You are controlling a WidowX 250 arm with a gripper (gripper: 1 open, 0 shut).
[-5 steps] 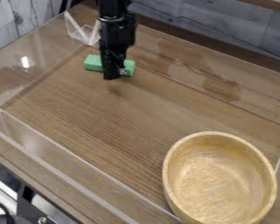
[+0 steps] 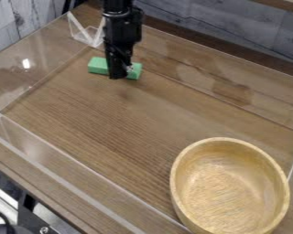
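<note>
My black gripper (image 2: 117, 66) reaches down from the top of the view onto a small green block (image 2: 99, 66), which lies on the wooden table in the upper left. The fingers are at or over the block's middle; whether they are closed on it I cannot tell, as they are small and dark.
A large pale tan round bowl (image 2: 229, 182) sits at the lower right. The wooden table (image 2: 113, 137) is clear through the middle and left. A dark panelled wall runs along the back right, and some white items are at the left edge.
The gripper and green block look almost the same, with at most a very slight shift at the fingers.
</note>
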